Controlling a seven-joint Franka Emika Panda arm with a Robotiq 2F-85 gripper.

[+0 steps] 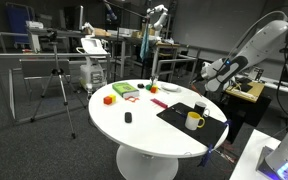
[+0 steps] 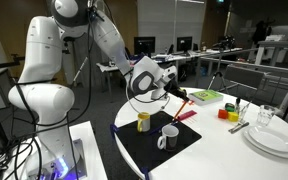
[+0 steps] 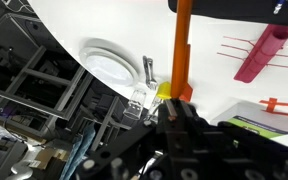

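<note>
A long, thin orange-red stick is held in my shut gripper. In exterior view 2 the stick slants down from the gripper over the far part of a black mat. A white mug and a yellow mug stand on that mat, the white one close to the stick's lower end. Exterior view 1 shows the yellow mug near the mat's front edge. The dark gripper body hides part of the table in the wrist view.
White plates lie stacked near the table's edge. Small coloured blocks, a green box and cutlery lie beyond the mat. A dark object sits alone at the table's front left, with bare surface around it.
</note>
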